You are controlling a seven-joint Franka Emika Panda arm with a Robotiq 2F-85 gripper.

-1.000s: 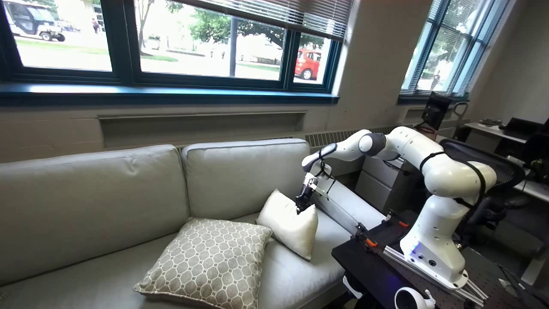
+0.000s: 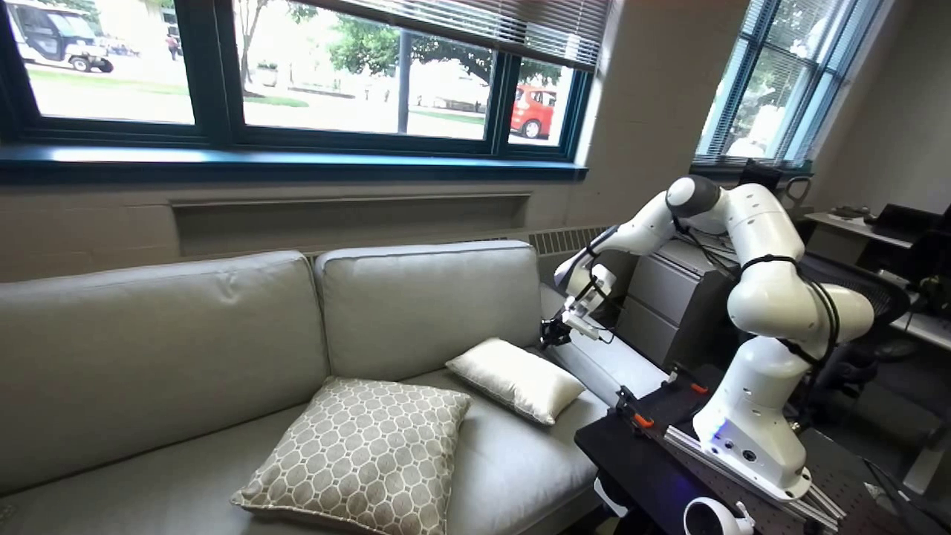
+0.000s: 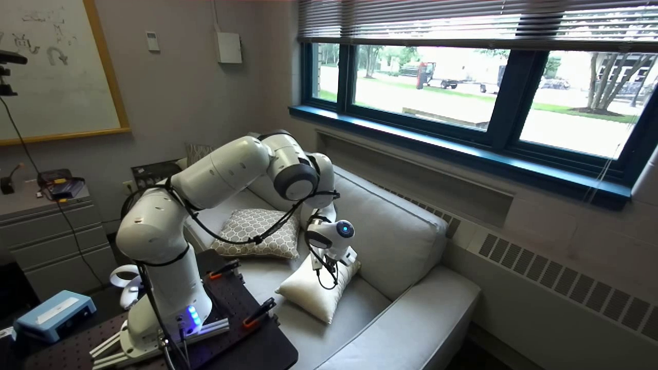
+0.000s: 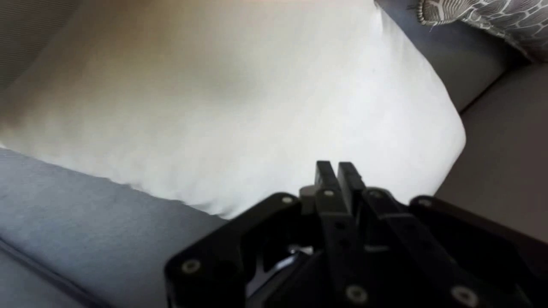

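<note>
A plain white pillow (image 2: 517,379) lies fairly flat on the sofa seat, beside a patterned grey-beige pillow (image 2: 365,450). My gripper (image 2: 554,334) is by the white pillow's far edge, near the sofa's arm and back. In the wrist view the white pillow (image 4: 246,102) fills much of the picture beyond the gripper. The two dark fingers stand close together, with only a narrow slit between their tips. No cloth shows in that slit, so the gripper looks shut. In exterior view 2 the wrist hides the fingertips above the white pillow (image 3: 314,290).
The sofa's armrest (image 3: 407,324) and back cushion (image 2: 432,307) rise close around the gripper. A dark table (image 2: 624,450) with orange-handled clamps (image 2: 634,412) stands in front of the sofa. Left of the patterned pillow, the seat (image 2: 125,481) is bare.
A second ago the white pillow stood tilted up, with the gripper at its upper edge. It now lies flatter, and the gripper has moved up and right, off that edge.
</note>
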